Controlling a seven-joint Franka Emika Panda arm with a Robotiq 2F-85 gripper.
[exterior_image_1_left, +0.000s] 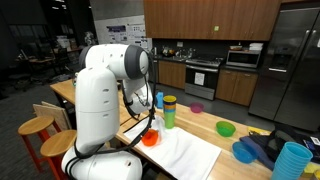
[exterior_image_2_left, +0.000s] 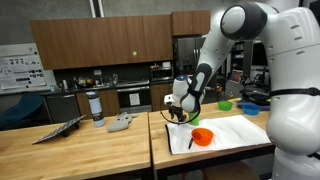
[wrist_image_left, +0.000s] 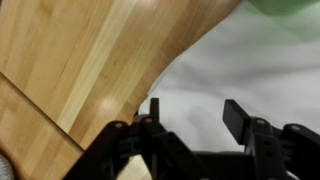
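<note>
Beneath my gripper in the wrist view lies a white cloth (wrist_image_left: 205, 75), its edge running diagonally over the wooden tabletop (wrist_image_left: 120, 55). The two dark fingers stand apart with only cloth visible behind the gap, so the gripper is open. A green object (wrist_image_left: 285, 8) is partly in view at the top right. In exterior view 1, an orange bowl (exterior_image_1_left: 150, 138) and a green container with a yellow band (exterior_image_1_left: 169, 113) stand at the cloth's left side. The arm hides part of that area. In exterior view 2 the gripper (exterior_image_2_left: 180, 120) is low near the cloth's left end, its fingertips unclear.
A green bowl (exterior_image_1_left: 225, 129), a blue bowl (exterior_image_1_left: 245, 152) and a tall turquoise container (exterior_image_1_left: 291, 160) stand at the right. A grey-white object (exterior_image_2_left: 120, 122) and a pale canister with a dark cap (exterior_image_2_left: 95, 107) occupy the other table section, which is otherwise largely free.
</note>
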